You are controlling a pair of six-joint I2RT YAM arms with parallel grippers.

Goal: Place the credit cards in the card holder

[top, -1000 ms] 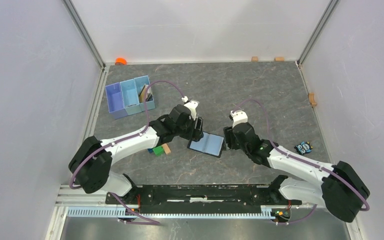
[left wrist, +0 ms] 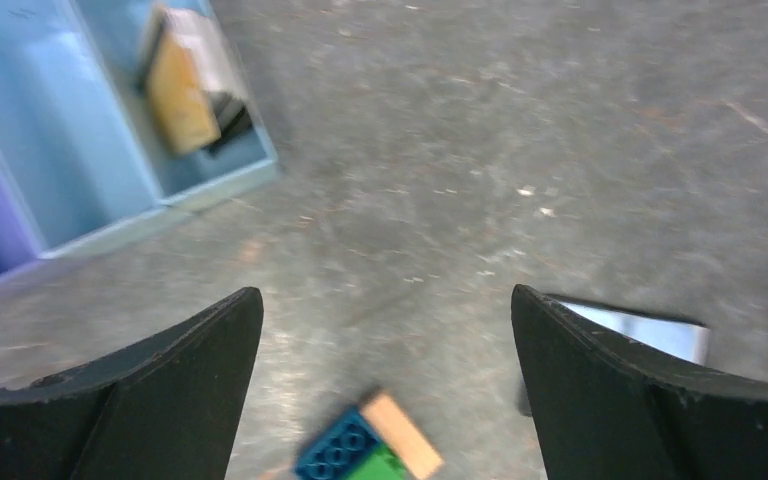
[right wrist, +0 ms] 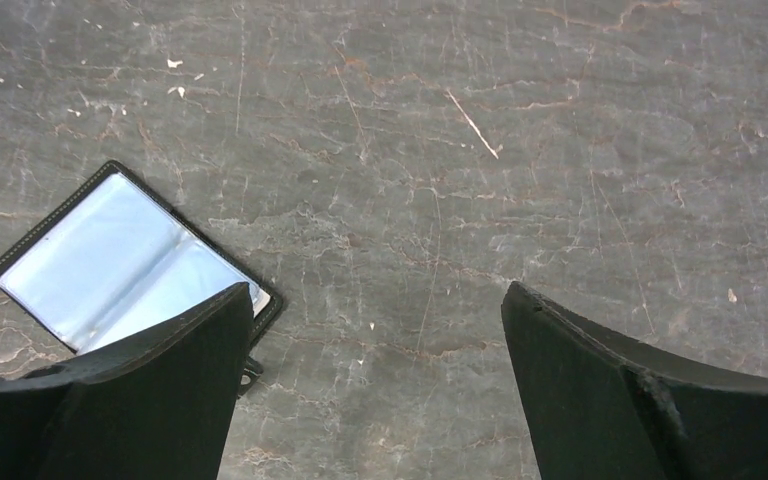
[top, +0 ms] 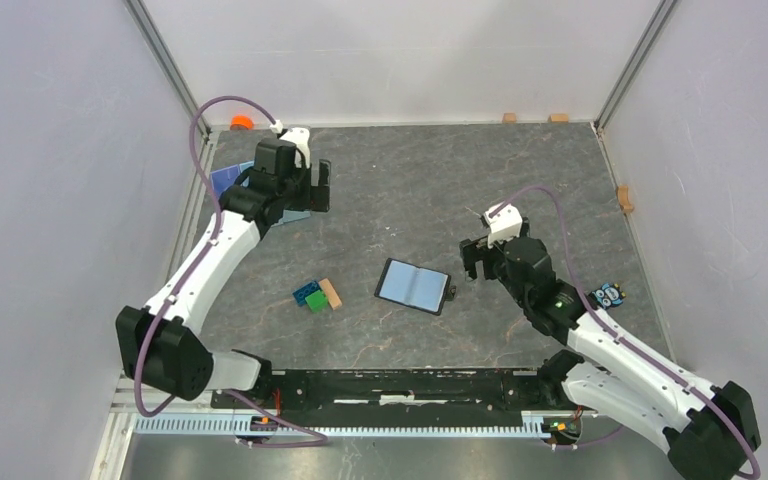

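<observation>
The black card holder lies opened out flat on the table, its pale blue inside facing up. In the right wrist view the holder is at the left, partly behind one finger, with its clasp tab toward the bottom. My right gripper is open and empty, just right of and above the holder. Up by the divided box, my left gripper stands open with nothing between its fingers. Several upright, card-like items stand in the box's light-blue right compartment; whether they are credit cards I cannot tell.
The divided blue-violet box stands at the back left, mostly under the left arm. Blue and green blocks and a wooden one sit left of the holder. A small owl-like item lies far right. The table's centre back is clear.
My left gripper has moved from the holder up and left to the box, and its fingers are wider apart. The right gripper has opened and shifted slightly right. The holder has stayed put.
</observation>
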